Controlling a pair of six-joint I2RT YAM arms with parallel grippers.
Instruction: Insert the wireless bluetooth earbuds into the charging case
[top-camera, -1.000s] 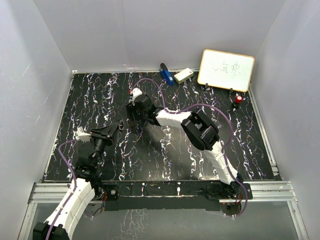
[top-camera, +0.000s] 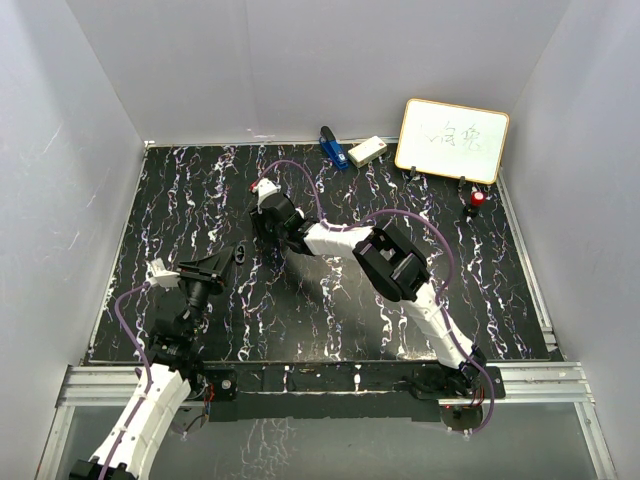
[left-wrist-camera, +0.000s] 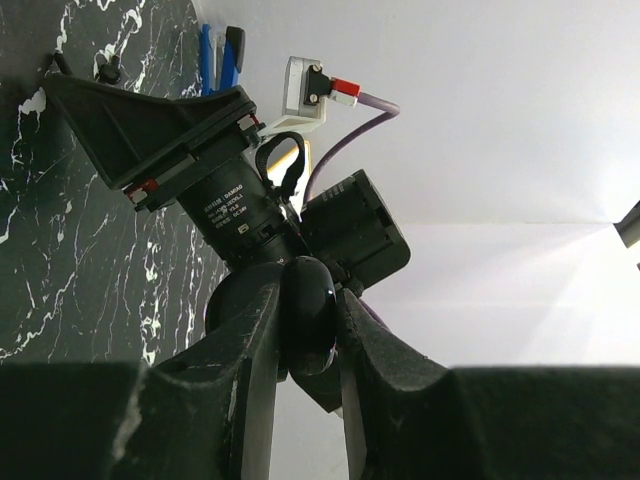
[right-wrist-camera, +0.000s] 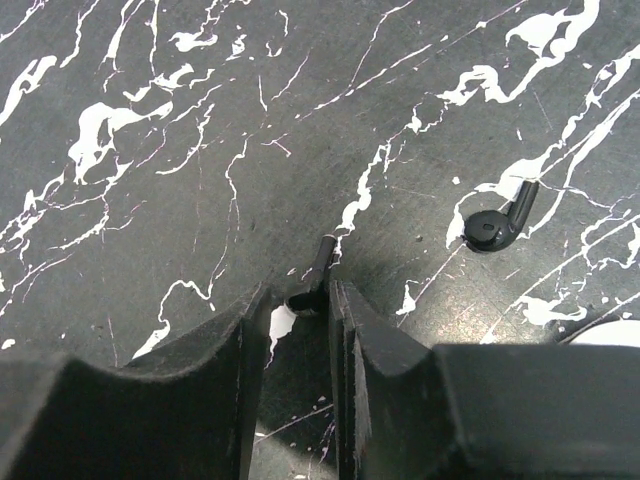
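My left gripper is shut on the black charging case (left-wrist-camera: 308, 300), whose rounded glossy part shows between the fingers; in the top view the case (top-camera: 240, 254) is at the left arm's tip. In the right wrist view, a black earbud (right-wrist-camera: 322, 262) lies on the table with its head between the fingertips of my right gripper, stem pointing away. A gap shows between those fingers, wider on the left side of the earbud head; whether the right finger touches it I cannot tell. A second black earbud (right-wrist-camera: 492, 229) lies apart, farther right.
A white round edge (right-wrist-camera: 612, 333) shows at the right of the right wrist view. Far back stand a blue stapler (top-camera: 333, 148), a pale box (top-camera: 367, 151) and a whiteboard (top-camera: 452, 139); a red-capped bottle (top-camera: 474, 203) is at right. The front middle of the table is clear.
Over the last second my right gripper and forearm have shifted slightly to the left in the top view. The left gripper with the case has barely moved.
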